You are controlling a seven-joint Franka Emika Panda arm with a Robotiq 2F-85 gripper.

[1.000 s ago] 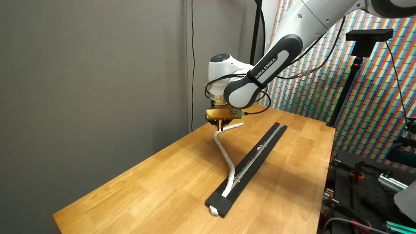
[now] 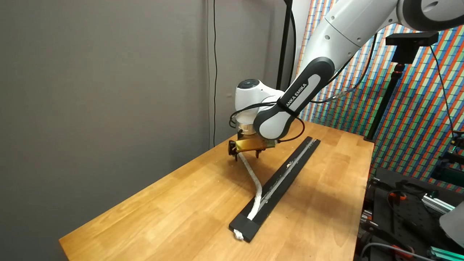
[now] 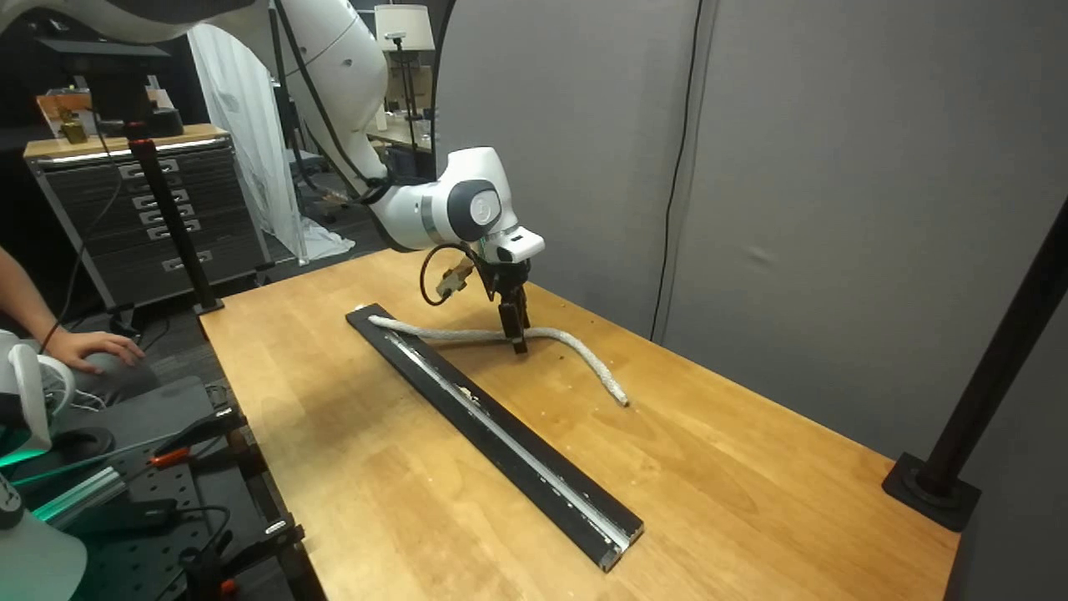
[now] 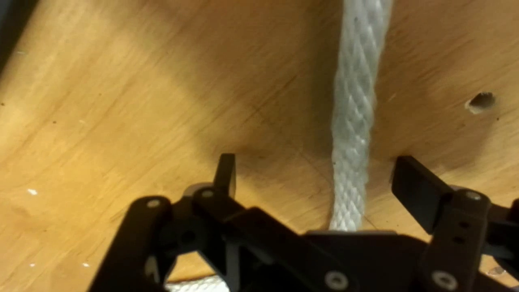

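Observation:
A white braided rope (image 2: 255, 182) has one end under the black end block (image 2: 244, 226) of a long grooved black channel (image 2: 278, 187). From there it curves out over the bare table, and its loose end (image 3: 621, 396) lies away from the channel in exterior view 2. My gripper is open low over the table, pointing down. In the wrist view the rope (image 4: 352, 121) runs between its spread fingers, nearer the right one, and touches neither. In exterior view 1 the gripper hides the rope's far stretch.
Bare wooden table (image 2: 174, 208) lies on both sides of the channel. A grey wall (image 2: 130, 87) rises along one table edge. In exterior view 2 a black post (image 3: 961, 401) stands at the right, and a person's hand (image 3: 95, 345) is at the left, off the table.
My gripper has come down toward the table around the rope. Its fingers have gone from close together to spread, and it has turned somewhat. The channel and the rope's fixed end have not moved.

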